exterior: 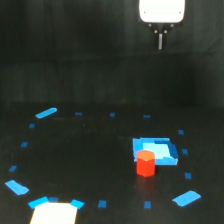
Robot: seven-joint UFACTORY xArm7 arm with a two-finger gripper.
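High above the dark table hangs my gripper [160,41], below a bright white arm part [162,10]. Its fingers look thin and close together, too small to show how the fingers stand; no object shows at their tips. A red block [146,165] with a lighter top stands right of the table's middle. Just behind it lies a shallow blue tray [169,158] with a pale inside. The block covers part of the tray's front left; whether they touch is hard to tell. My gripper is well apart from both.
Several small blue squares and light-blue strips mark the table, among them one strip [17,187] at left and another [187,198] at right. A cream-white object [54,214] is cut off by the bottom edge. The middle left of the table is clear.
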